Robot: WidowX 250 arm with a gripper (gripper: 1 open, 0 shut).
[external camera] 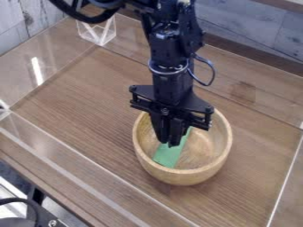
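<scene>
The black gripper [171,133] hangs from the top of the view over a round beige bowl [204,168], its tips reaching down into the bowl's upper part. A green flat object [167,155] lies inside the bowl, its upper end partly behind the gripper. Whether the fingers are open or shut, or touch the green object, I cannot tell.
The wooden table [71,115] is clear to the left and right of the bowl. A clear plastic piece [97,28] stands at the back left, near a grey wall. A black cable shows at the bottom left corner.
</scene>
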